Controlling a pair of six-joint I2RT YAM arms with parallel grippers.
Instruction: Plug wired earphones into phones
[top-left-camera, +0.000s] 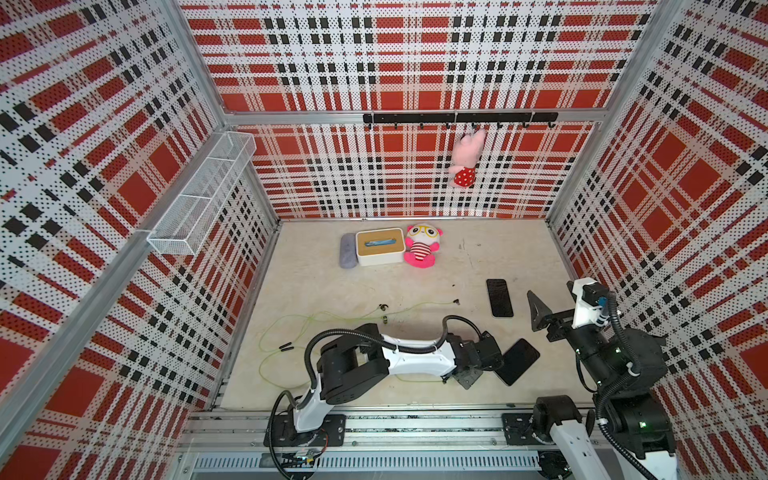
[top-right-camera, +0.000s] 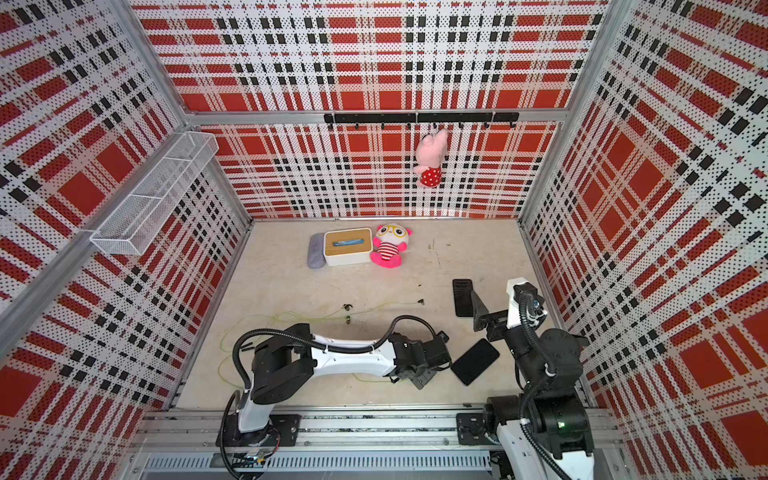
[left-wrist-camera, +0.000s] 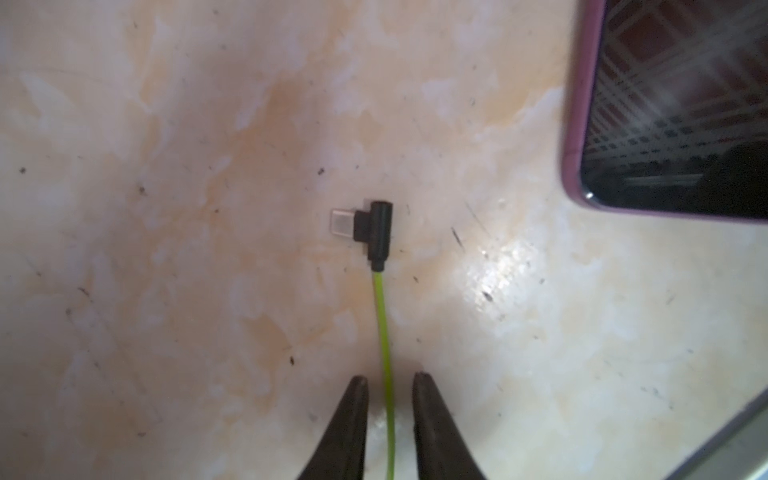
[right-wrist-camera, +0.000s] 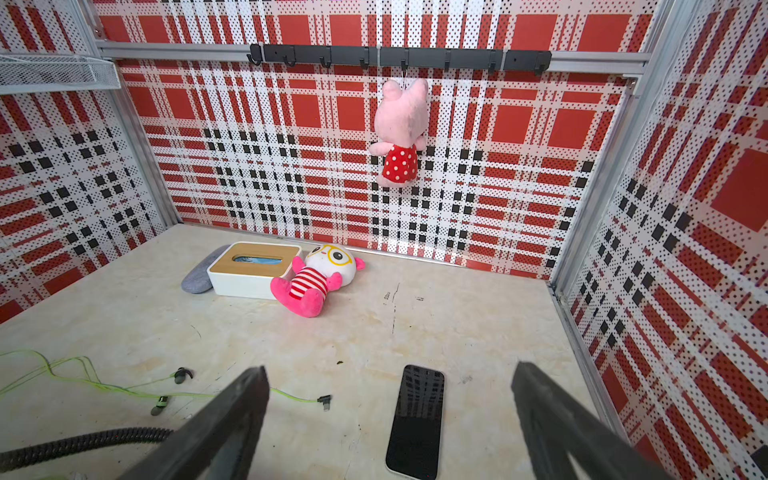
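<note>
In the left wrist view a black L-shaped plug (left-wrist-camera: 380, 233) with a silver connector lies on the table. Its green cable (left-wrist-camera: 384, 336) runs back through the gap of my left gripper, which is part open and not clamped on it. A black phone (top-left-camera: 517, 361) with a purplish edge (left-wrist-camera: 572, 152) lies just right of that gripper. Further back lies another black phone (right-wrist-camera: 416, 424). A second plug (right-wrist-camera: 324, 400) on green cable rests left of it. My right gripper is wide open, empty, above the table beside the back phone.
Earbuds (top-left-camera: 384, 312) lie mid-table among loops of green cable (top-left-camera: 272, 328). A tissue box (top-left-camera: 381, 248), a grey pouch (top-left-camera: 348, 250) and a pink plush (top-left-camera: 422, 246) stand at the back. The back right of the table is clear.
</note>
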